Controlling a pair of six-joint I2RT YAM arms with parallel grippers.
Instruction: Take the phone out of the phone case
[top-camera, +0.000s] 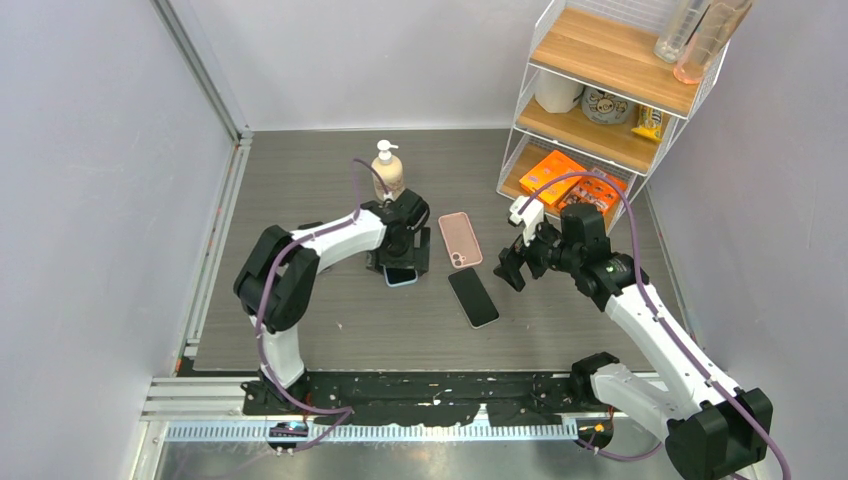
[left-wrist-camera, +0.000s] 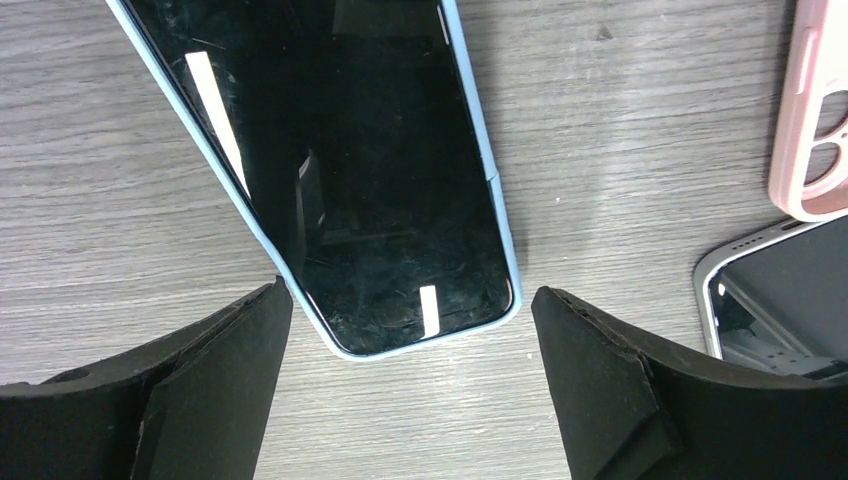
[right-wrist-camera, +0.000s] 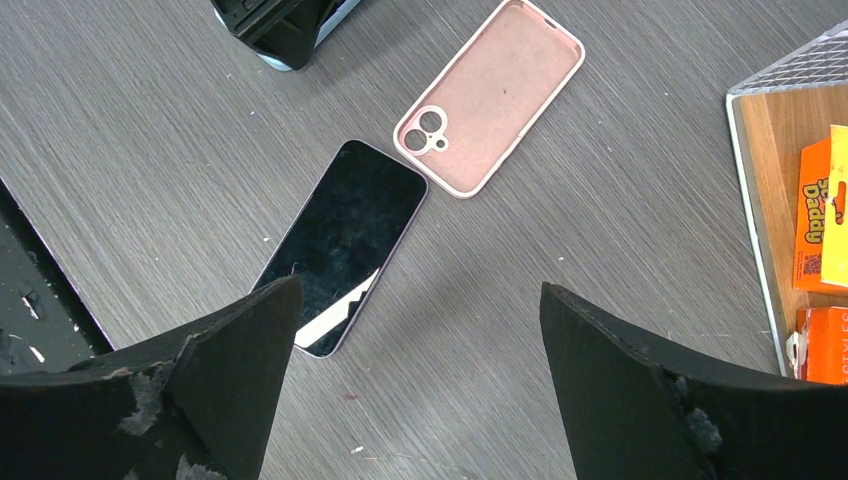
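A dark phone in a light blue case (left-wrist-camera: 370, 150) lies on the table under my left gripper, whose open fingers straddle the case's lower end; the top view mostly hides it under that arm. A pink empty case (top-camera: 460, 236) and a bare black phone (top-camera: 473, 297) lie side by side to the right of it, also seen in the right wrist view. My right gripper stands apart over the table to the right, its fingers apart with nothing between them.
A soap bottle (top-camera: 386, 167) stands behind my left gripper. A wire shelf (top-camera: 610, 50) with orange boxes and cups stands at the back right. The front middle of the table is clear.
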